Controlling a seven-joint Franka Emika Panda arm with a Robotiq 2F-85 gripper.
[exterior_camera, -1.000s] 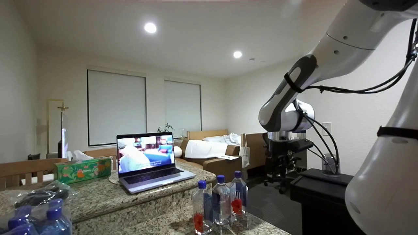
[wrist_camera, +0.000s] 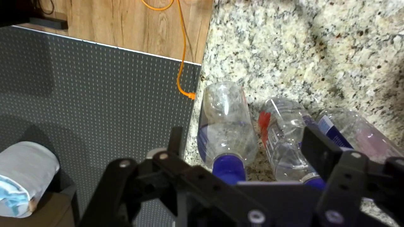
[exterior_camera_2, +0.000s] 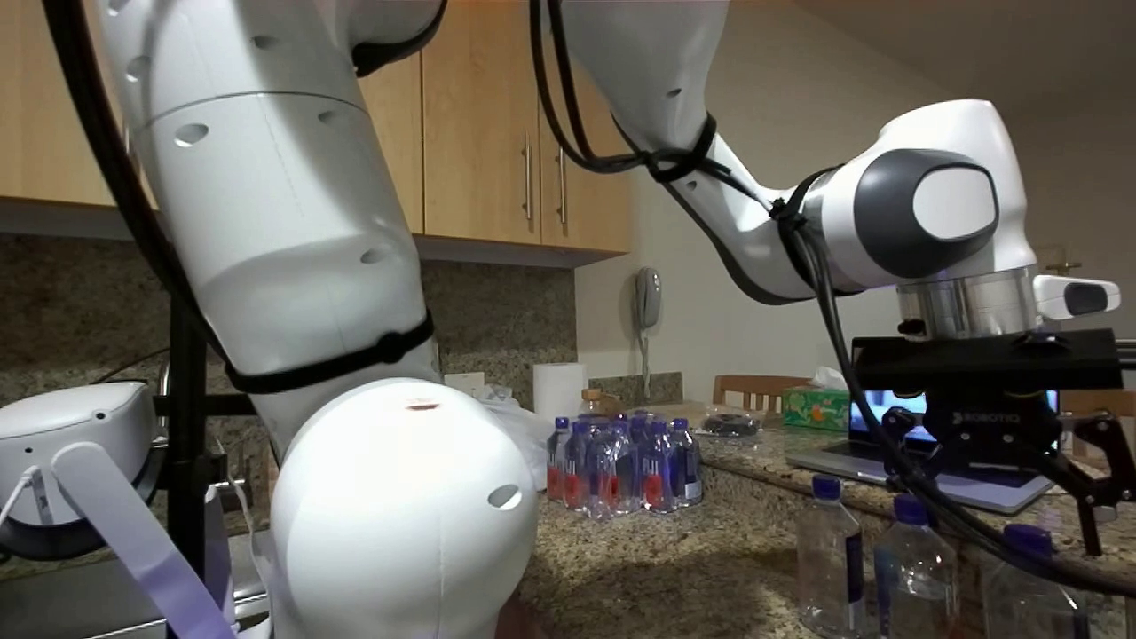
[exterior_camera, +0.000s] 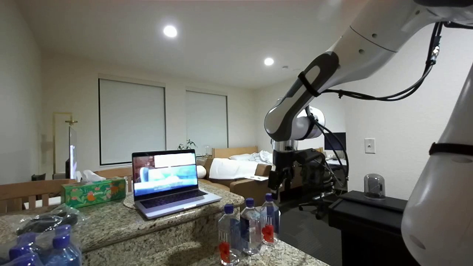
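Note:
Three clear water bottles with blue caps stand in a row near the counter's edge: the left bottle [exterior_camera: 229, 232], the middle bottle [exterior_camera: 251, 232] and the right bottle [exterior_camera: 270, 217]. My gripper [exterior_camera: 280, 188] is above the row's right end, pointing down. From the wrist, its two fingers [wrist_camera: 175, 140] are spread wide with nothing held. Between and below them appears the bottle closest to the counter edge [wrist_camera: 227, 132], its cap toward the gripper. The middle bottle [wrist_camera: 282, 132] is partly covered by the other finger, and the third bottle [wrist_camera: 369, 132] lies outside the fingers.
An open laptop [exterior_camera: 177, 195] and a green tissue box [exterior_camera: 94, 193] sit on the raised counter. Several more bottles [exterior_camera_2: 628, 463] are grouped farther back. Past the granite edge, the floor [wrist_camera: 113, 98] drops away. Bare granite [wrist_camera: 295, 49] lies beside the row.
The arm has swung left in exterior view 1, carrying the gripper from right of the bottles to above the right bottle. The bottles have stayed in place.

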